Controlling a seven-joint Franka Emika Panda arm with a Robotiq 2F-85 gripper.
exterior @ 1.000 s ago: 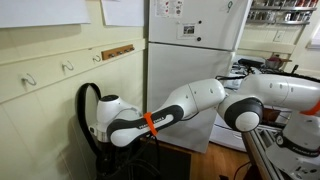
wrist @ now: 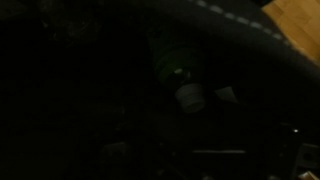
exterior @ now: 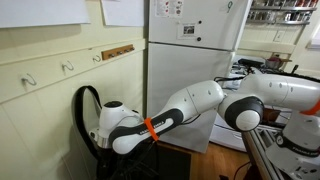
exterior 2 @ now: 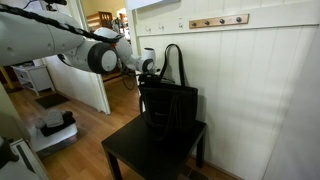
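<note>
A black tote bag (exterior 2: 170, 108) stands upright on a black table, its handles raised. In exterior view 1 only its dark strap (exterior: 81, 112) shows clearly, beside the white wrist of my arm. My gripper is at the bag's mouth, pointing downward into its dark inside. Faint finger shapes stand well apart at the lower edge of the wrist view, so it looks open. Ahead of it, inside the bag, lies a dark greenish bottle-like object (wrist: 182, 77) with a pale grey end. No hold on it shows; much of the bag's inside is too dark to make out.
The black table (exterior 2: 135, 150) carries the bag and has bare room in front. A white panelled wall (exterior 2: 240, 100) with a hook rail (exterior 2: 216, 20) rises close behind. A white fridge (exterior: 175, 85) stands farther along.
My wrist has sunk slightly lower beside the bag strap over the last second. The strap and the surroundings look the same.
</note>
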